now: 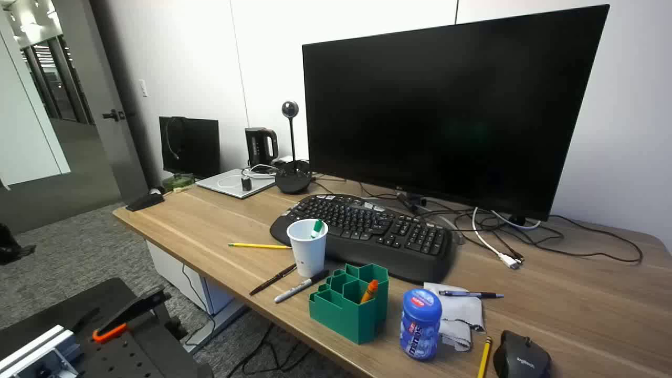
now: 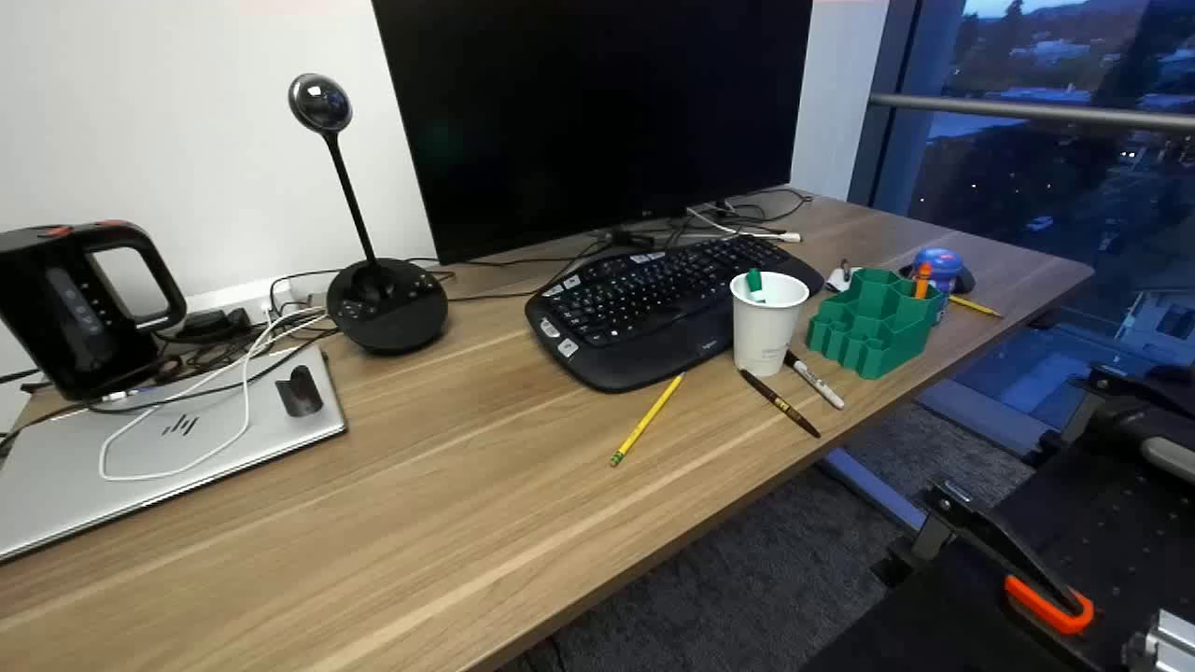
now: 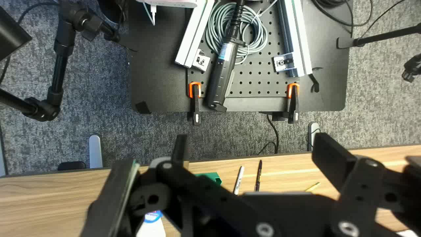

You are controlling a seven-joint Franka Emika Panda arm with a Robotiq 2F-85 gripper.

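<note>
Wide open, my gripper hangs over the desk's front edge in the wrist view, with nothing between its fingers. Its body hides part of the desk there. A white cup (image 1: 306,255) with a green marker (image 1: 316,228) inside stands upright in front of the keyboard. Beside it is a green organizer (image 1: 343,315) with an orange marker (image 1: 370,290) in it. A grey-and-black marker (image 1: 301,287), a dark pen (image 1: 272,279) and a yellow pencil (image 2: 647,420) lie on the wood. The gripper shows in neither exterior view.
A blue gum jar (image 1: 420,324), grey cloth (image 1: 460,315), blue pen (image 1: 472,294), second pencil (image 1: 484,358) and mouse (image 1: 521,356) occupy the right side. Behind are the keyboard (image 1: 371,230), monitor (image 1: 447,113) and cables. Desk space left of the pencil is clear.
</note>
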